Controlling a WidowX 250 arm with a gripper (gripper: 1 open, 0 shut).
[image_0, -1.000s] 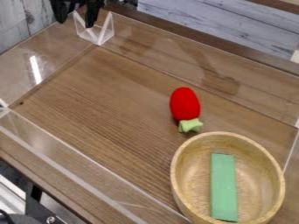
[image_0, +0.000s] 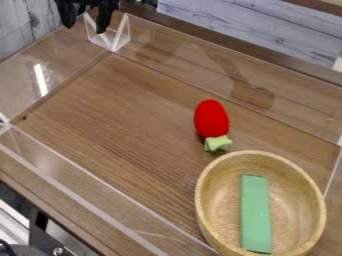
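The black gripper (image_0: 83, 18) is at the top left edge of the view, partly cut off, near a clear plastic piece (image_0: 110, 32) at the corner of the table. Its fingers are too small and dark to read. A red oval object (image_0: 211, 119) with a pale green piece (image_0: 218, 143) at its lower end lies on the wooden table (image_0: 120, 140), right of centre. A cream bowl (image_0: 211, 200) at the lower right holds a green rectangular block (image_0: 255, 214).
Clear plastic borders run along the left side of the table. A pale wooden wall stands behind the back edge. The middle and left of the tabletop are clear.
The gripper has shifted slightly at the top left edge. The objects on the table have not moved.
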